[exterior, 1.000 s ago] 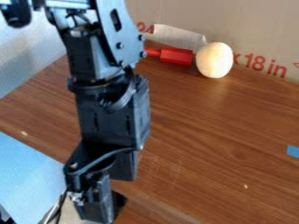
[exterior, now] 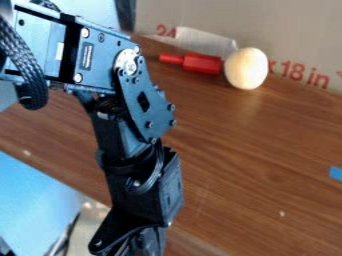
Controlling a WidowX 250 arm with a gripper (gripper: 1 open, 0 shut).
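Note:
My black arm (exterior: 147, 100) reaches down the left side of the view, its wrist housing (exterior: 158, 195) low in the lower middle. The gripper's fingers are cut off or hidden at the bottom edge, so their state cannot be made out. At the back of the wooden table stand a white egg-shaped object (exterior: 246, 68) and, left of it, a red rolling-pin-like object (exterior: 195, 63) lying on its side.
A cardboard wall (exterior: 301, 40) bounds the back. A light blue surface (exterior: 34, 205) is at the lower left, with metal items partly visible beside it. A blue tape piece (exterior: 337, 172) is at the right. The table's middle and right are clear.
The arm's upper joint has swung down into view and the wrist has shifted right, toward the middle of the view. The objects at the back have not moved.

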